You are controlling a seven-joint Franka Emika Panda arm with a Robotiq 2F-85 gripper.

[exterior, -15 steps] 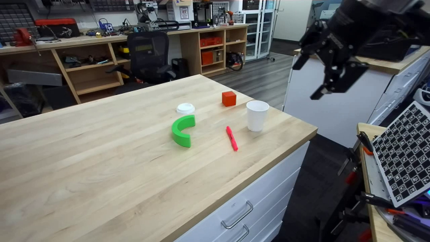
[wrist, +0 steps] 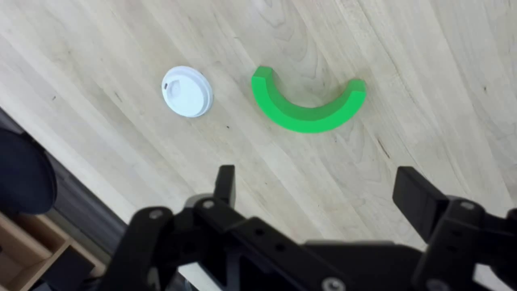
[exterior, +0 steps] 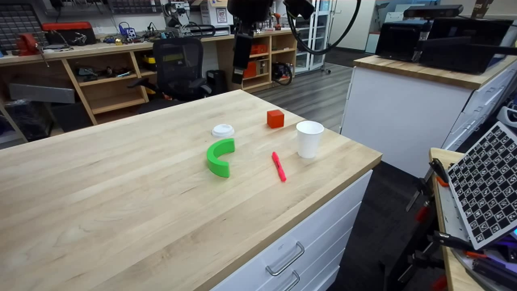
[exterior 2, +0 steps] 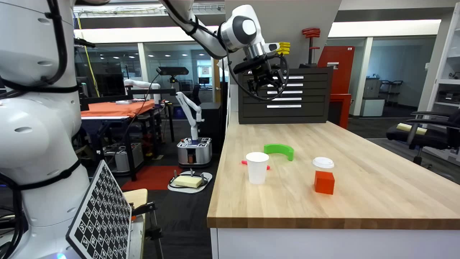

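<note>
On the wooden table lie a green arch [exterior: 219,157], a white cup lid [exterior: 223,130], a red cube [exterior: 276,119] and a pink marker [exterior: 278,167]. A white cup [exterior: 309,138] stands upright near the table's right edge. From above, the wrist view takes in the green arch [wrist: 310,116] and the lid [wrist: 187,91], both beyond my fingertips. My gripper is open, its black fingers wide apart with bare table behind the gap. In the second exterior view, the gripper [exterior 2: 271,88] hangs high over the table, well clear of every object.
A dark drawer cabinet [exterior 2: 282,97] stands at the table's far end in the second exterior view. The large near-left part of the tabletop [exterior: 121,203] is bare. A black chair [exterior: 179,68] sits behind the table.
My arm has swung from the right, beyond the table's edge, leftward and up to the top of exterior view 1. The objects on the table have not moved.
</note>
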